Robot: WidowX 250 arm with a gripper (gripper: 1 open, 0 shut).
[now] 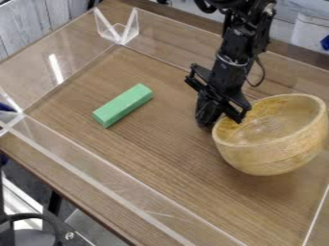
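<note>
My black gripper [221, 104] reaches down from the top of the view to the left rim of a large tan wooden bowl [267, 149] at the right. The bowl is tilted, its opening showing. The fingertips are dark and crowded against the rim, so whether they stand open or shut, or hold the rim, is hard to see. A green block [122, 105] lies apart on the table at the left.
The wooden table [122, 178] is mostly clear at the lower left and centre. A small clear plastic container [117, 25] stands at the back left. Dark cables lie at the lower left edge.
</note>
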